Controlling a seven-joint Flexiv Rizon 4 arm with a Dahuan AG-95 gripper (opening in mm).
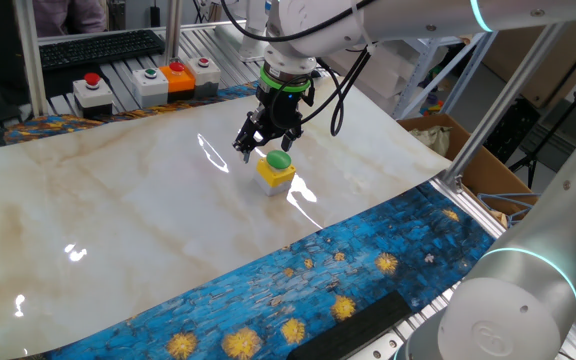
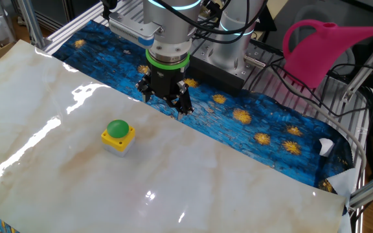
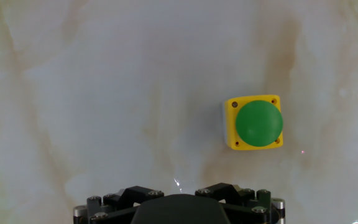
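Observation:
A push button with a green dome on a yellow-topped, pale box [image 1: 276,178] stands upright on the marbled sheet, its dome facing up. Above the sheet hangs my gripper [image 1: 266,151], its black fingers spread and empty. From the other side, a clear sideways gap shows between the gripper [image 2: 163,107] and the button box [image 2: 118,137], which sits to its left. In the wrist view the whole button [image 3: 259,123] lies right of centre, beyond the gripper at the bottom edge. Nothing touches the button.
Several other button boxes, among them an orange one [image 1: 178,80], stand along the far edge near a keyboard [image 1: 100,48]. A pink watering can [image 2: 326,52] is beside the robot's base. The marbled sheet [image 1: 118,220] is otherwise bare around the button.

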